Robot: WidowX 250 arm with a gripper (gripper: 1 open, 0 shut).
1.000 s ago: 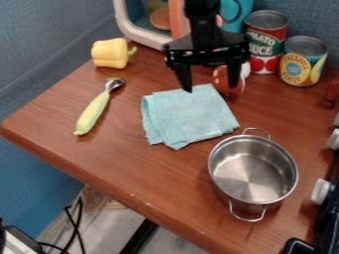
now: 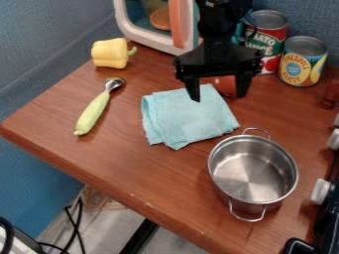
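My black gripper [image 2: 217,85] hangs at the back middle of the table, its fingers pointing down over a small red object [image 2: 228,89] just behind the light-blue cloth [image 2: 185,119]. The fingers stand apart; the red object is partly hidden by the gripper, and I cannot tell whether they touch it. The cloth lies folded on the wooden table [image 2: 119,179].
A steel pot [image 2: 252,174] stands front right, beside a black appliance [image 2: 324,218]. Cans [image 2: 302,62] stand back right. A yellow pepper [image 2: 111,54] and a green-handled utensil [image 2: 95,109] lie left. The front-left table is clear.
My gripper has come down lower over the red object since a second ago, which is now more hidden behind it. The other things have stayed put.
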